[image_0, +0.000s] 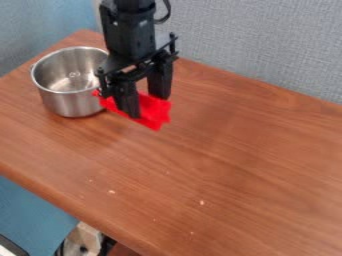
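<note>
My black gripper (140, 98) is shut on a red object (152, 115), which it holds just right of a steel pot (60, 85), low over the wooden table (227, 170). The red object's shape is partly hidden by the fingers. The pot stands upright at the back left of the table.
The middle and right of the table are clear. A grey textured wall rises behind it. The table's front left edge crosses the lower left of the view, with some unclear objects below it.
</note>
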